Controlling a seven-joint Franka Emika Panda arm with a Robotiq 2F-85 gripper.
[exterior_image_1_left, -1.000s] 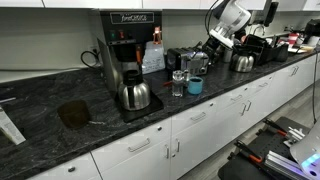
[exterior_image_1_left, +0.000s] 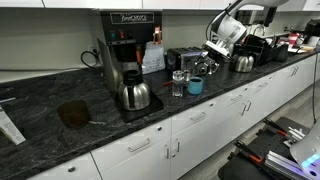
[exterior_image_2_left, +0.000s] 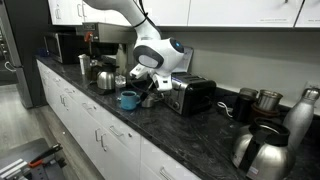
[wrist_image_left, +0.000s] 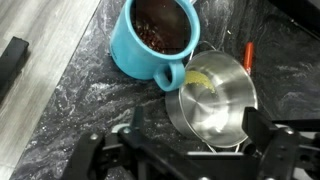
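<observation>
In the wrist view a turquoise mug (wrist_image_left: 154, 62) with dark contents stands at the top. Beside its handle is a shiny metal cup (wrist_image_left: 222, 112), its mouth facing the camera and something yellow inside. My gripper is open, its dark fingers (wrist_image_left: 264, 128) spread to either side of the cup's lower part in this view. No object appears gripped. From exterior view 2, the gripper (exterior_image_2_left: 144, 74) hangs above the turquoise mug (exterior_image_2_left: 128, 100) and the metal cup (exterior_image_2_left: 150, 98), close to the toaster.
Behind the cup sits a toaster (exterior_image_2_left: 193, 95). A coffee machine (exterior_image_1_left: 128, 45) with a steel carafe (exterior_image_1_left: 134, 92) and a clear glass (exterior_image_1_left: 178, 84) stand nearby. A steel coffee carafe (exterior_image_2_left: 263, 150) occupies the counter's near end. Dark countertop (exterior_image_2_left: 165, 135) lies clear in front of the toaster.
The arm has come down toward the counter near the mug, shifting slightly left in exterior view 1. The mug and glass have stayed in place.
</observation>
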